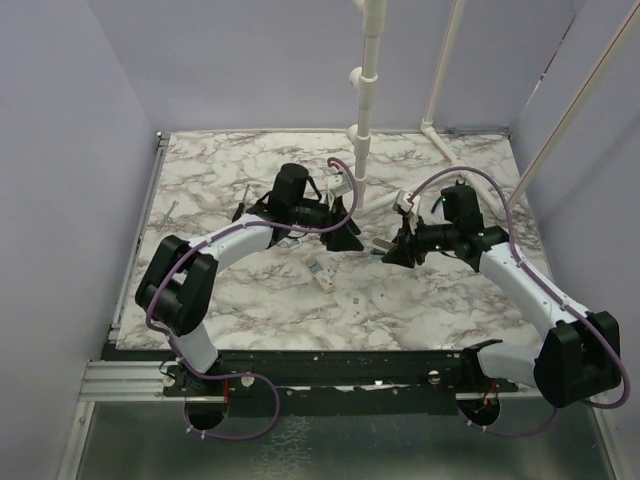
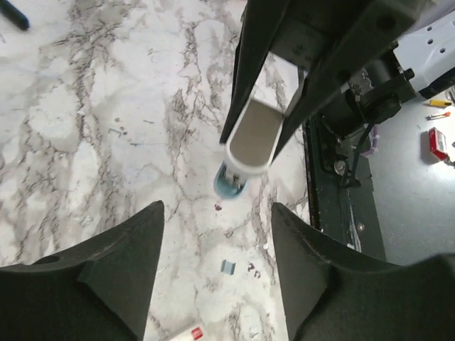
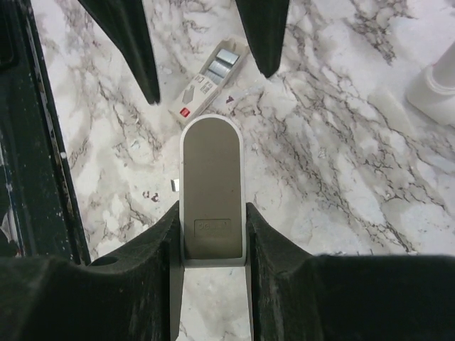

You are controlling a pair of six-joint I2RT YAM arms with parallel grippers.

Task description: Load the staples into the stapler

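Observation:
The stapler (image 3: 212, 185) is held upright-looking in my right gripper, shut on it near the centre of the top view; its grey face and pale rim fill the middle of the right wrist view. My left gripper (image 1: 340, 238) hangs to the left of it, apart, its fingers spread open with nothing between them. A white box (image 3: 195, 92) with silver staple strips lies on the marble table (image 1: 290, 320) below and left of the grippers.
A white vertical pipe (image 1: 365, 110) and pipe framework stand at the back and right. Thin tools (image 1: 170, 213) lie at the left. The front middle of the table is fairly clear.

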